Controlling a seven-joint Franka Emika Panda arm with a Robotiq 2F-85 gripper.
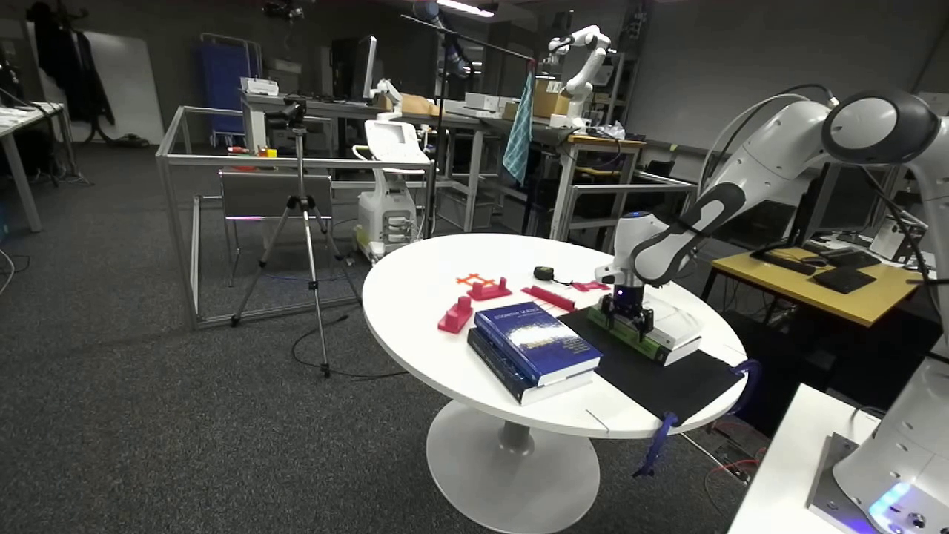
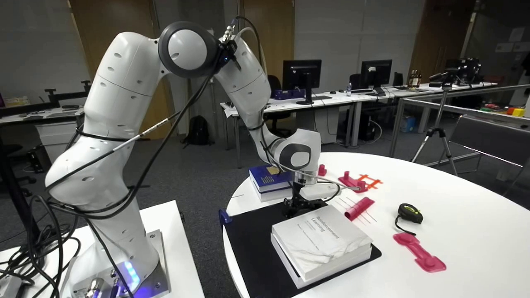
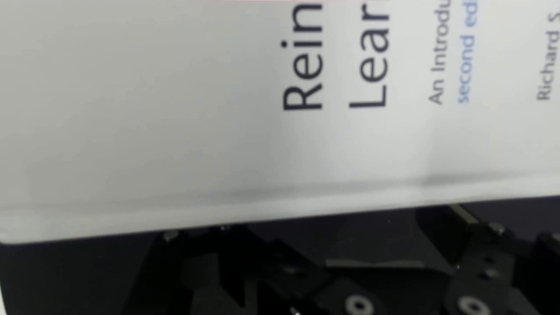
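Note:
A white book titled "Reinforcement Learning" (image 2: 325, 236) lies flat on top of another thick book, whose green spine (image 1: 620, 335) shows in exterior view 1. My gripper (image 1: 629, 319) is low beside the spine side of this pair. In the wrist view the gripper has its black fingers spread apart along the white cover's edge (image 3: 252, 207); they are open with no book between them. The fingertips are partly hidden under that edge, so I cannot tell exactly where they touch.
A black mat (image 2: 248, 248) lies under the book pair. Two blue books (image 1: 538, 343) are stacked nearby on the round white table (image 1: 409, 294). Pink parts (image 2: 420, 252), an orange piece (image 2: 368, 181) and a tape measure (image 2: 410, 213) lie around; the table's far side has free room.

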